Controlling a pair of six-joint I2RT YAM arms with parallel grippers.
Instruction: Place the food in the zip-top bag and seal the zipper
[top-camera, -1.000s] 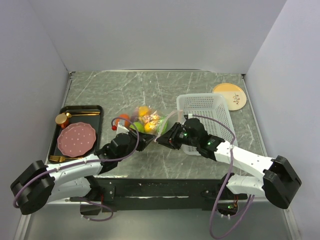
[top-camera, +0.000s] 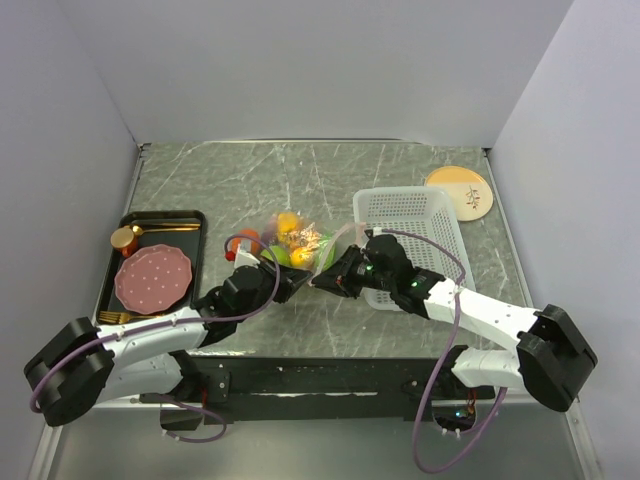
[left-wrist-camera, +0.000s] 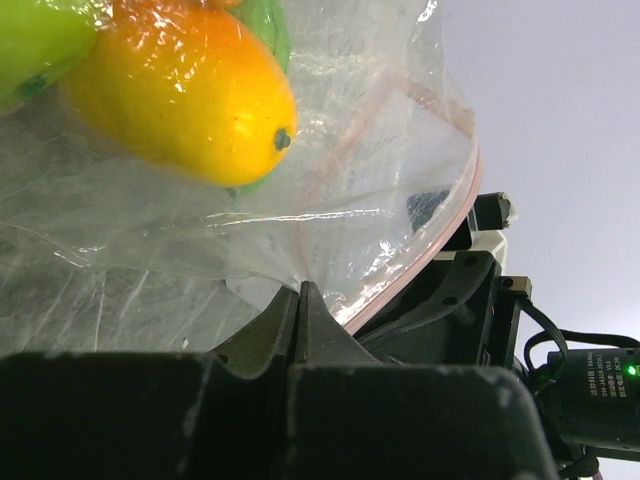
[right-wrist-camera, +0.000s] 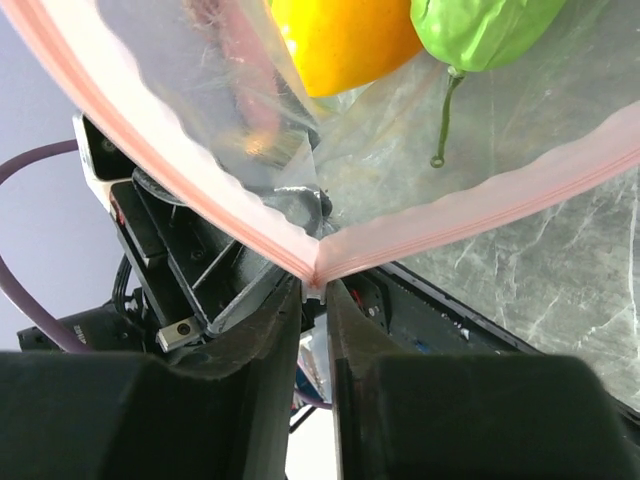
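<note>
The clear zip top bag (top-camera: 310, 235) lies mid-table with food inside. In the left wrist view an orange-yellow fruit (left-wrist-camera: 190, 95) and a green piece (left-wrist-camera: 40, 45) show through its film. A green pepper (right-wrist-camera: 480, 30) and a yellow fruit (right-wrist-camera: 345, 45) lie inside the pink-edged mouth in the right wrist view. My left gripper is shut, with film gathered at its fingertips. My right gripper has its fingers slightly apart, the corner of the pink zip strip (right-wrist-camera: 430, 235) between their tips; how firmly it is pinched does not show. The mouth gapes open.
A white basket (top-camera: 400, 197) stands close on the right, partly under the right arm. A black tray (top-camera: 195, 240) with a pink plate (top-camera: 153, 279) lies at the left. A round board (top-camera: 470, 190) sits at the back right. The rear table is otherwise clear.
My right arm's elbow has shifted slightly left and its cable has swung a little. The bag, the food and my left arm look nearly unchanged.
</note>
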